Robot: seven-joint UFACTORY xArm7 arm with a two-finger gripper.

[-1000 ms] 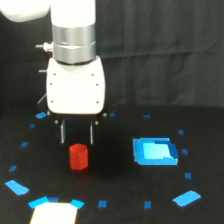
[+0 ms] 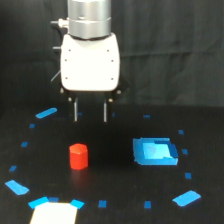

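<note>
A small red block (image 2: 79,156) rests on the black table, left of the middle. My gripper (image 2: 90,110) hangs higher in the picture than the block and a bit to its right. Its two thin fingers (image 2: 105,110) point down, clearly apart, with only dark background between them. Off to the right lies a blue square tray (image 2: 139,149) with a lighter blue and white inside; nothing red is in it. How far the gripper is from the camera is hard to tell.
Blue tape marks dot the table, including strips at the front left (image 2: 17,187) and front right (image 2: 186,198). Part of a white object (image 2: 53,214) shows at the bottom edge. Between block and tray the table is bare.
My gripper has risen and shifted right in the view, away from the red block. Its fingers were apart before as well. Block and tray look unmoved.
</note>
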